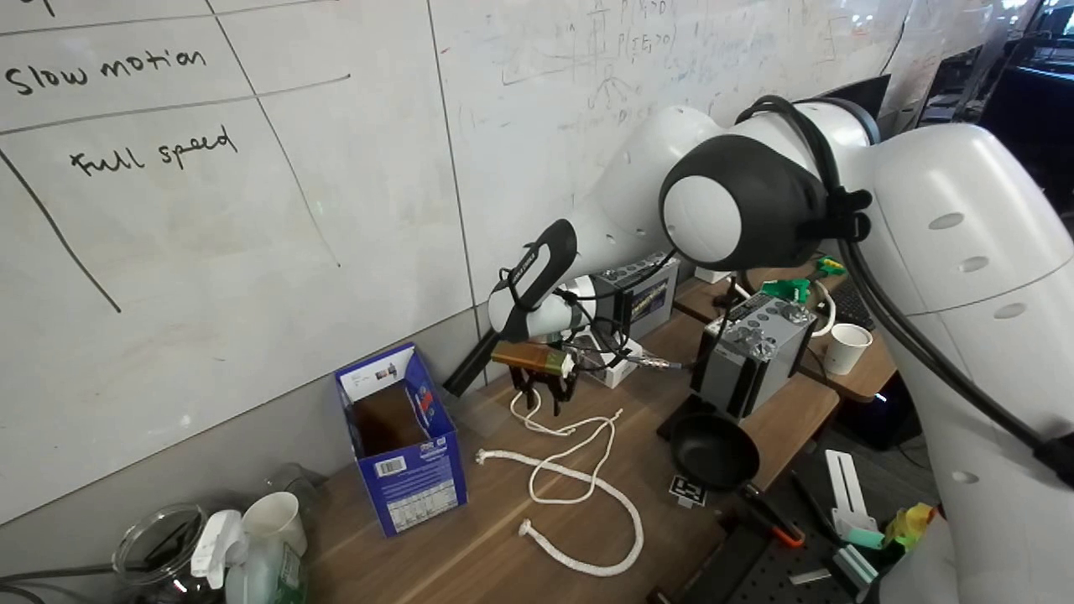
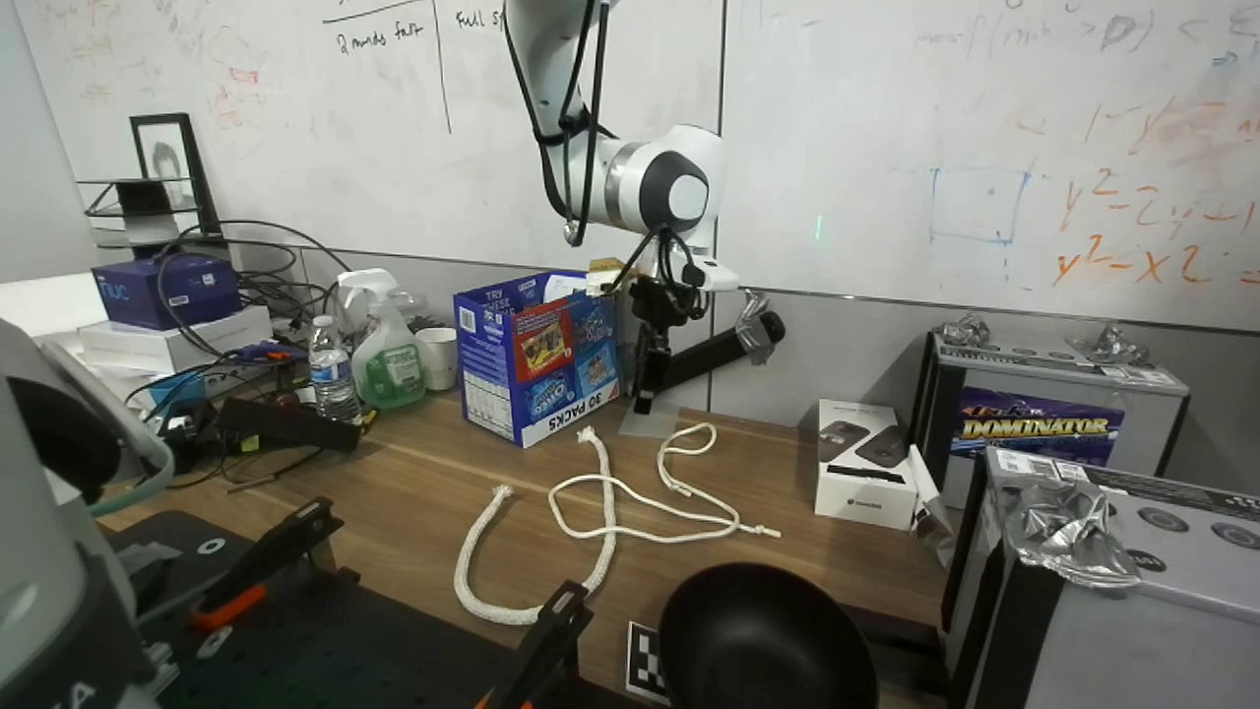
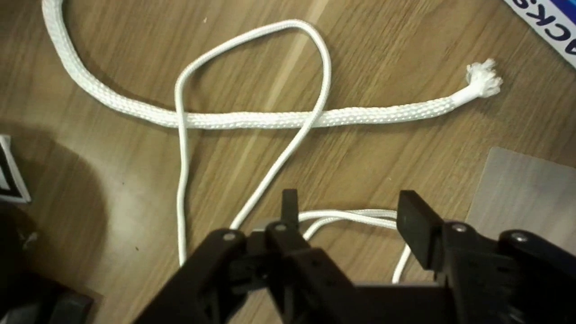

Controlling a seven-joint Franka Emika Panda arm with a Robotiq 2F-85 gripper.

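Note:
A thin white cord (image 1: 602, 458) lies in loose loops on the wooden table, crossing over a thicker white rope (image 1: 636, 520) that curves in a U shape. My gripper hangs above the far part of the cord, its fingers apart. Between the fingertips, the wrist view shows two strands of the thin cord (image 3: 356, 215) on the table below; neither finger visibly grips them. In exterior view 2 the gripper (image 2: 647, 402) points down just right of the snack box. The thick rope's frayed end (image 3: 483, 81) lies clear of the fingers.
A blue open snack box (image 1: 418, 483) stands left of the ropes. The black pan (image 1: 715, 450) and a battery (image 1: 750, 352) are to the right. A white phone box (image 2: 865, 461) sits near the whiteboard. Bare table lies in front of the snack box.

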